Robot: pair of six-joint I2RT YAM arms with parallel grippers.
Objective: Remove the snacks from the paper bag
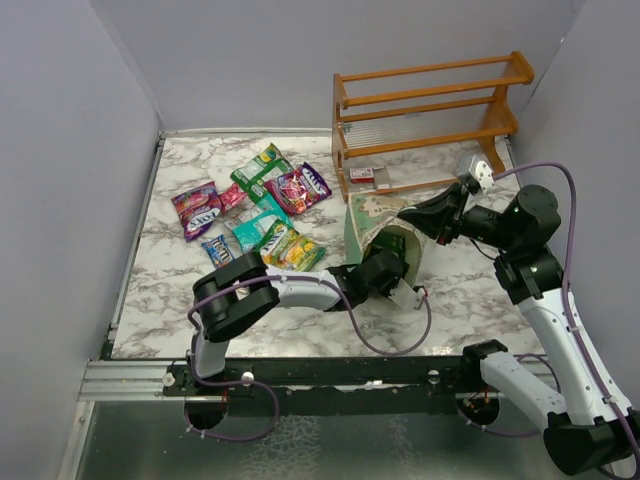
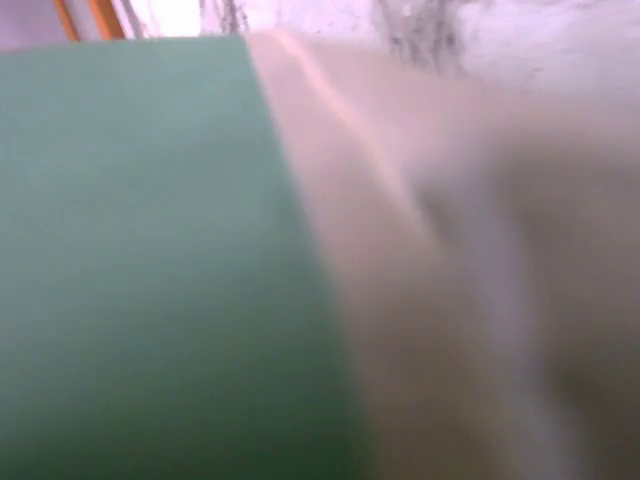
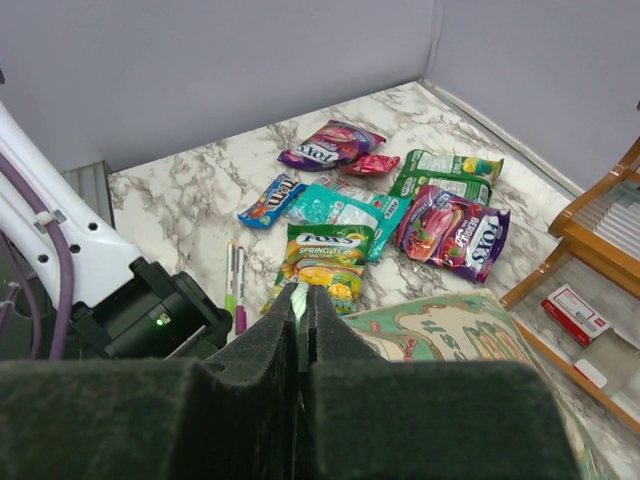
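Observation:
The patterned paper bag (image 1: 362,212) lies at the table's middle right, its mouth toward the front. Inside it a green snack pack (image 1: 393,243) shows in part. My left gripper (image 1: 388,268) reaches into that mouth; its fingertips are hidden, so its opening cannot be seen. Close up and blurred, the left wrist view holds a green surface (image 2: 150,250) beside pale paper (image 2: 340,200). My right gripper is shut at the bag's upper rim, a pale sliver of it between the fingertips. Out on the table are several snacks, among them a yellow-green pack (image 1: 288,247) and a purple pack (image 1: 298,188).
A wooden rack (image 1: 425,130) stands behind the bag, with a small red box (image 3: 575,315) by its base. Two pens (image 3: 235,285) lie in front of the yellow-green pack. Bare marble shows along the table's left side.

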